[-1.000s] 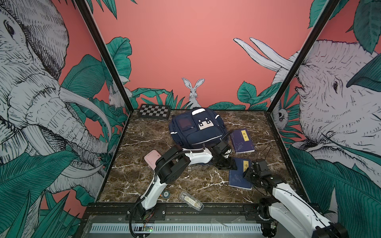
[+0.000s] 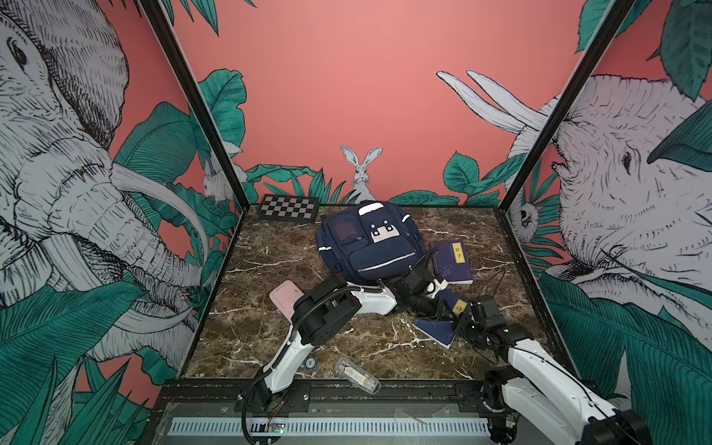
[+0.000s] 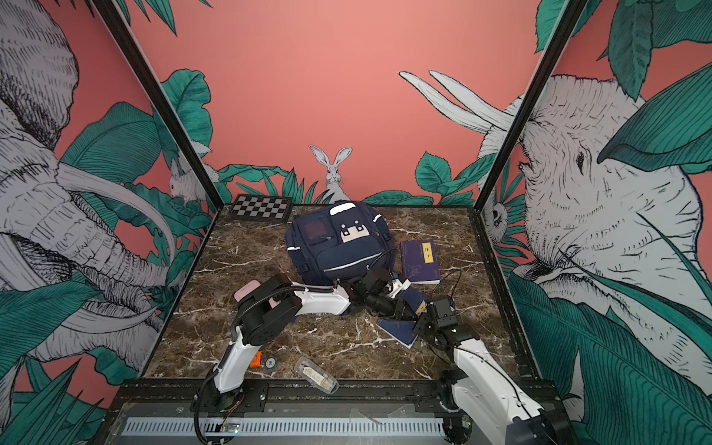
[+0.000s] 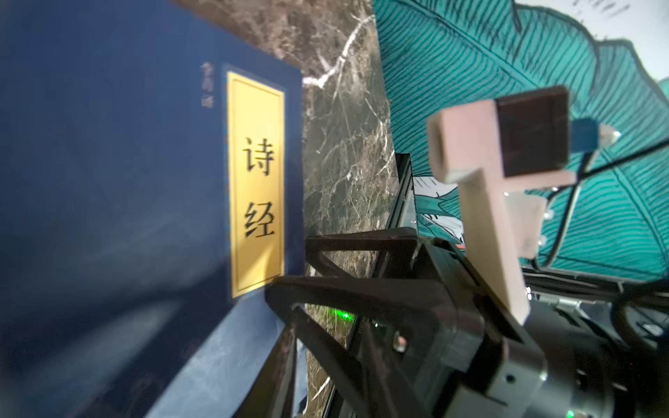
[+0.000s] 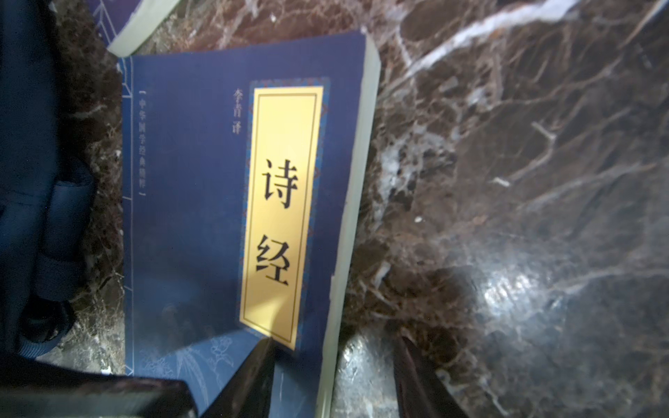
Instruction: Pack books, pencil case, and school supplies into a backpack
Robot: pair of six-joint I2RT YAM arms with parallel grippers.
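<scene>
A dark blue book (image 2: pixel 437 330) with a yellow title label lies askew on the table, partly covered by both grippers in the top views. My left gripper is open near the book's edge, its blurred fingers apart. Around the book's right edge, my right gripper stands open, one finger over the cover and the other over bare table. A purple book (image 2: pixel 452 263) lies behind it. The navy backpack (image 2: pixel 367 241) rests at the back middle with its front up. On the left is a pink case (image 2: pixel 284 298), partly behind the left arm.
A clear container (image 2: pixel 357 374) and a small round item (image 2: pixel 310 363) lie by the front edge. In the top right view, an orange item (image 3: pixel 256 359) is beside the latter. A checkered board (image 2: pixel 288 207) sits back left.
The blue book has turned and shifted left between the grippers. My left gripper has moved right over it; the right gripper has moved slightly left. The purple book has also shifted slightly.
</scene>
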